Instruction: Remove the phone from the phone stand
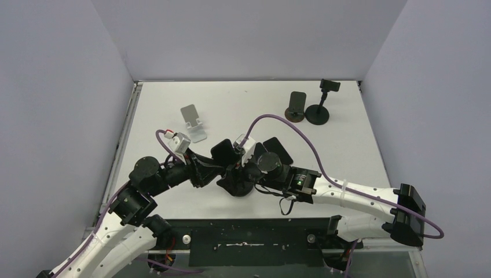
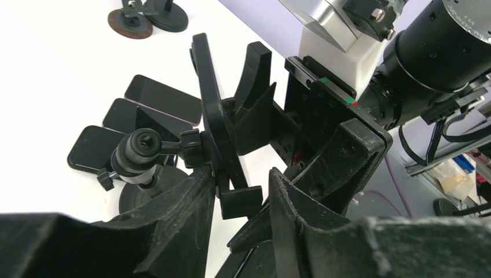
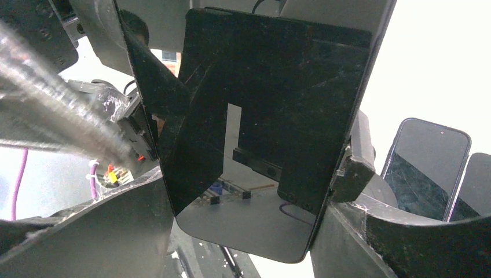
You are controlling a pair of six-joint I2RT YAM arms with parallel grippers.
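The phone (image 3: 249,229), dark and glossy, fills the middle of the right wrist view, its long edges between the fingers of my right gripper. Those fingers lie close against both sides; whether they press on it is unclear. In the left wrist view the black phone stand (image 2: 146,145) shows its ball joint and a tilted holder, seen nearly edge-on, with a lip (image 2: 242,202) at the bottom. My left gripper is part open, one finger on each side of that lip, with a narrow gap visible. From above, both grippers meet at the stand, hiding most of it.
Several dark phones (image 1: 278,150) lie flat just right of the stand. A white stand (image 1: 193,123) is at the back left; a brown-based stand (image 1: 296,104) and a tall black stand (image 1: 317,114) are at the back right. The back middle is clear.
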